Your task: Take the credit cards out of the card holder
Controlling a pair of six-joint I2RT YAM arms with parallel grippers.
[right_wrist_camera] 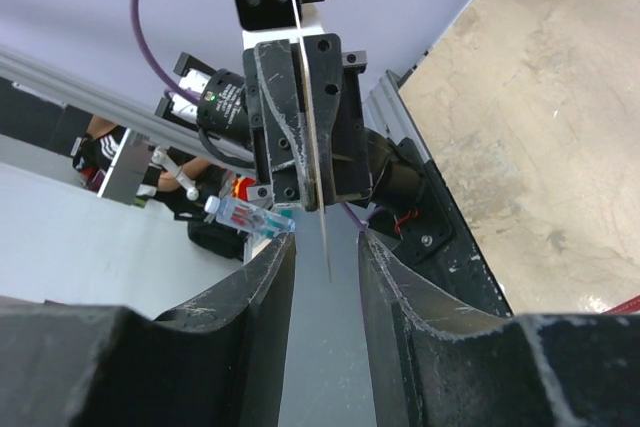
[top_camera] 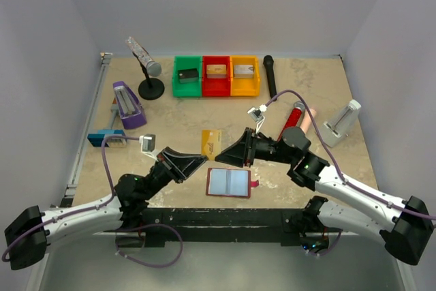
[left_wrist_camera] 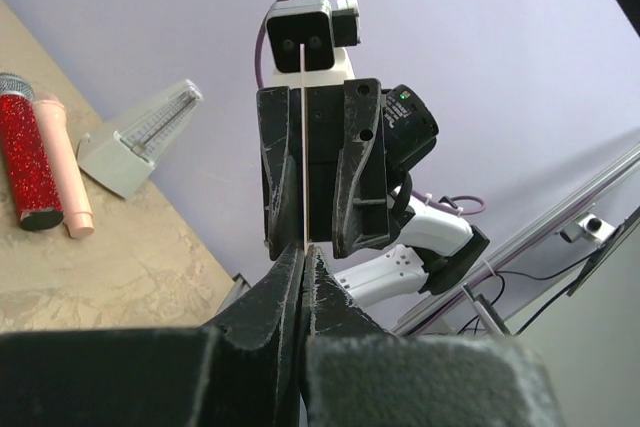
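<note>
A thin yellow card [top_camera: 211, 142] stands between the two arms in the top view; both wrist views show it edge-on as a pale line. My left gripper is shut on its lower end. Facing it from the right is my right gripper, its fingers [right_wrist_camera: 262, 292] parted, with the card's edge [right_wrist_camera: 312, 127] reaching down toward the gap between their tips. Flat below on the table lies the opened card holder [top_camera: 229, 182], brown-rimmed with pale pockets and a red tab at its right.
Green [top_camera: 187, 92], red [top_camera: 216, 91] and yellow [top_camera: 245, 91] bins at the back each hold something card-like. Microphones, a metronome [top_camera: 340, 123] and a purple object [top_camera: 129, 105] stand toward the sides. The table's middle is otherwise clear.
</note>
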